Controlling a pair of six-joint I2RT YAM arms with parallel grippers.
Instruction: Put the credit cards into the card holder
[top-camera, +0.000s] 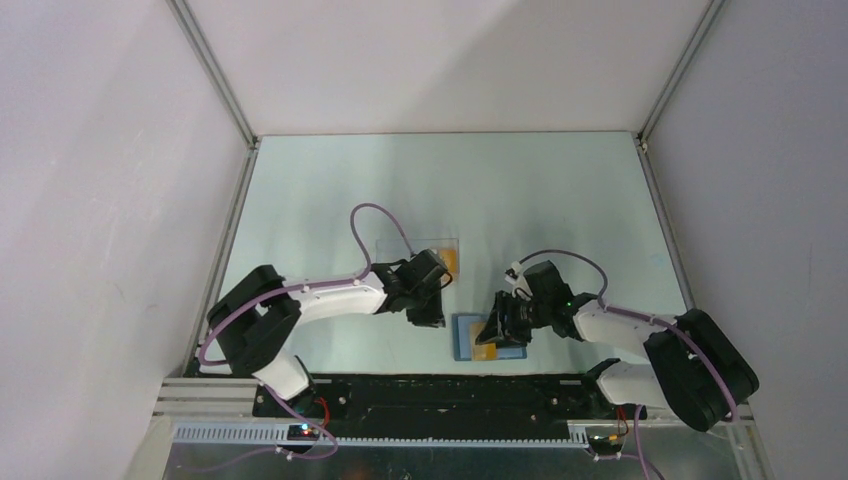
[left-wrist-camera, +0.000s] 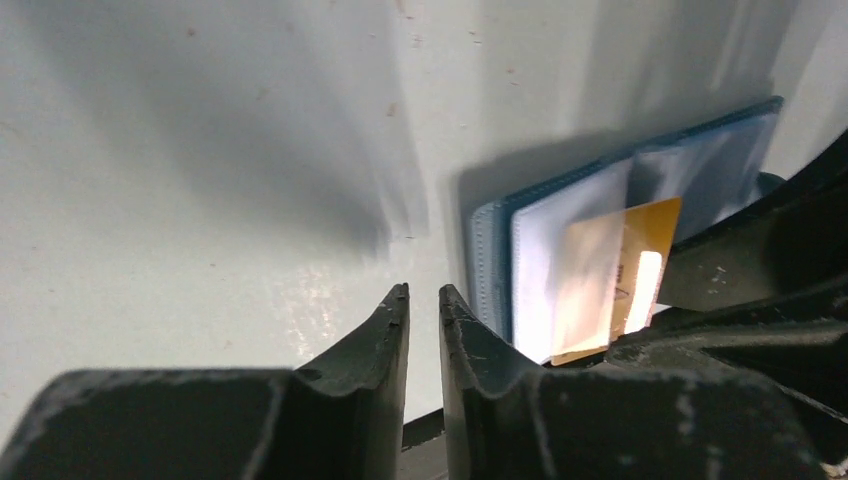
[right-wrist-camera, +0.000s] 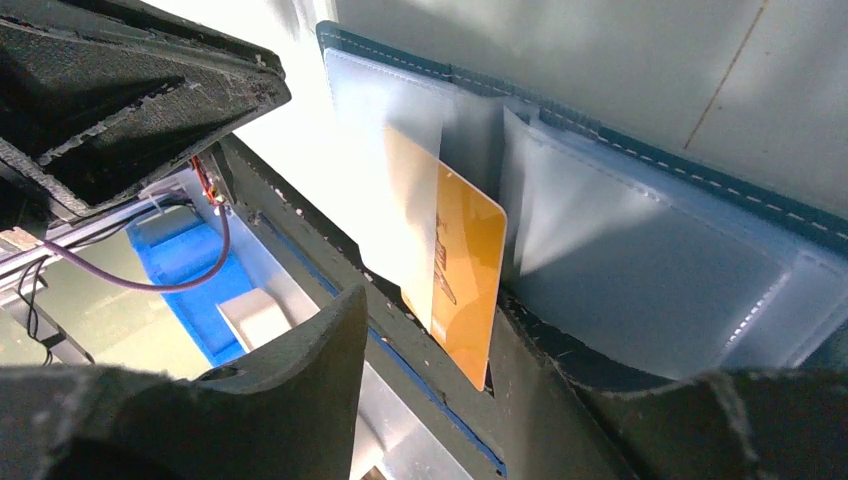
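Note:
The blue card holder (top-camera: 463, 337) lies at the table's front edge, its clear sleeves spread open. An orange card (right-wrist-camera: 465, 280) sits partly under a translucent sleeve (left-wrist-camera: 555, 260) at the holder's left part. My right gripper is open over the holder, its fingertips either side of the card's lower end; whether they touch it I cannot tell. My left gripper (top-camera: 434, 320) is shut with nothing visible between its fingers, just left of the holder.
Behind the left arm, a clear case (top-camera: 448, 262) with orange cards lies on the table. The back and left of the white table are otherwise clear.

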